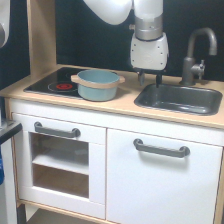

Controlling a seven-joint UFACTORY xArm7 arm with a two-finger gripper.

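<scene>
My gripper (pixel 150 77) hangs from the white arm at the top of the view, in front of the dark back wall. Its two small dark fingers stand apart, and I see nothing between them. Below and to the left, a blue-grey pot (pixel 97 90) with tan handles stands upright on the counter, overlapping the right part of the black cooktop (pixel 50 85). The gripper is apart from the pot, to its upper right. To the lower right of the gripper, the grey sink (pixel 182 99) appears empty.
A dark faucet (pixel 196 55) rises behind the sink, to the right of my gripper. Below the wooden counter (pixel 125 106) are an oven door (pixel 57 133) and a white cabinet door (pixel 160 185), both with dark handles. Bare counter shows between pot and sink.
</scene>
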